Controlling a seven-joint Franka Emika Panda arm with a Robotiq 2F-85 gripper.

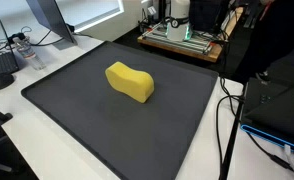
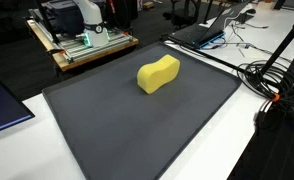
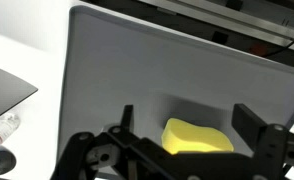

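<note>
A yellow sponge-like block [image 1: 130, 82], narrowed at its middle, rests on the dark grey mat. In exterior view 2 the same yellow block [image 2: 158, 74] stands toward the mat's far side. My gripper shows only in the wrist view, its fingers wide open, with dark fingers [image 3: 124, 124] spread apart. Between and beyond them, lower in that view, the block [image 3: 195, 137] appears below the gripper, partly covered by the gripper body. Nothing is held, and the block looks apart from both fingers.
The grey mat [image 1: 97, 120] is otherwise bare, with wide free room around the block. Cables [image 2: 272, 85] and other gear lie past its edges. A bottle [image 3: 4, 128] is left of the mat in the wrist view. A wooden-edged stand [image 1: 187, 42] sits behind.
</note>
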